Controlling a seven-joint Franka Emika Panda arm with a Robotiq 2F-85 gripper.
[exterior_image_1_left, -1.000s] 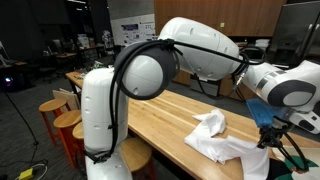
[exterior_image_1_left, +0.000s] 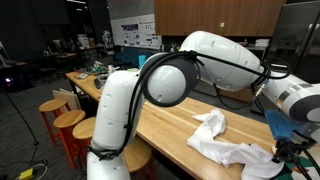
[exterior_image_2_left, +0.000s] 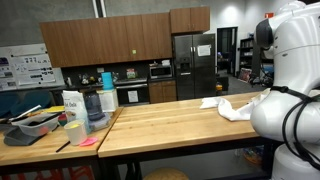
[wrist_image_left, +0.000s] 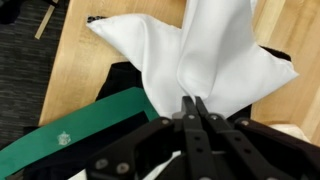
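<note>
A white cloth (exterior_image_1_left: 225, 150) lies crumpled along the right part of the wooden table, its near end reaching my gripper (exterior_image_1_left: 279, 157). In the wrist view the fingertips of the gripper are together, and folds of the white cloth (wrist_image_left: 158, 60) run in to them. The fingers are shut, with the thin fabric pinched at the tips. Part of the cloth is hidden beneath the gripper body. From the other side, the cloth (exterior_image_2_left: 228, 108) shows as a low white heap near the arm.
A black item and a green flat item (wrist_image_left: 75, 132) lie under and beside the cloth near the gripper. The wooden table (exterior_image_2_left: 185, 122) is bare across its middle. Stools (exterior_image_1_left: 70, 118) stand along its side.
My gripper has moved right and lower, towards the table's near right end. The near end of the cloth has shifted right with it; its far part has stayed in place.
</note>
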